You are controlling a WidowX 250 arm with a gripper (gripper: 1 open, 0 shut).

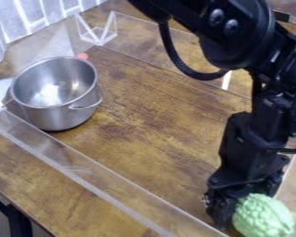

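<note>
The black arm comes down on the right of the camera view, its gripper [228,198] low at the bottom right against a pale green, ridged object [262,217], like a cabbage or other vegetable, which is partly cut off by the frame edge. The fingers are mostly hidden, so whether they are closed on it cannot be told. A steel pot [56,93] with handles stands empty on the left of the wooden table [138,148].
Clear acrylic strips [95,180] run along the table's front and back, with clear brackets near the pot. A small pink object [82,56] sits behind the pot. The middle of the table is bare.
</note>
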